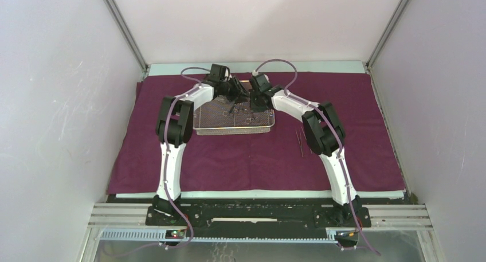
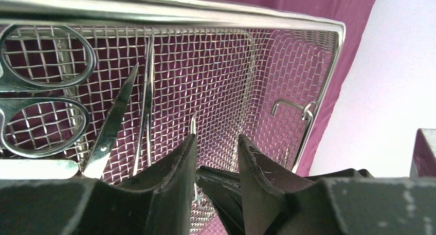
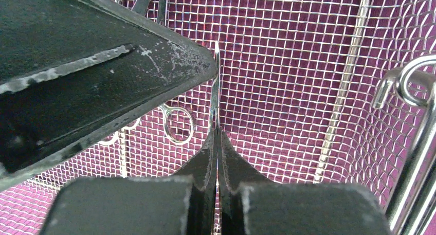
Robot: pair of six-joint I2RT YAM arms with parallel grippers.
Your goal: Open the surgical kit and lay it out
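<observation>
In the top view, the wire-mesh tray (image 1: pixel 232 131) holds several metal instruments, and both grippers reach into it from opposite sides. My left gripper is part open; between its fingers the black tip of the other gripper shows in the left wrist view. A thin metal instrument (image 2: pixel 194 124) runs down behind one left finger. The right gripper is shut. Directly ahead of its tips lies a slim shiny instrument (image 3: pixel 215 98); whether it touches them I cannot tell. One dark left finger (image 3: pixel 203 60) lies close over this instrument's side.
Scissor handles (image 2: pixel 77 83), a flat blade-like instrument (image 2: pixel 110 124) and tweezers (image 2: pixel 146 101) lie on the mesh. A metal ring handle (image 3: pixel 180 126) shows left of my right fingertips. Slender instruments (image 1: pixel 300 143) rest on the maroon cloth (image 1: pixel 252 164), mostly bare in front.
</observation>
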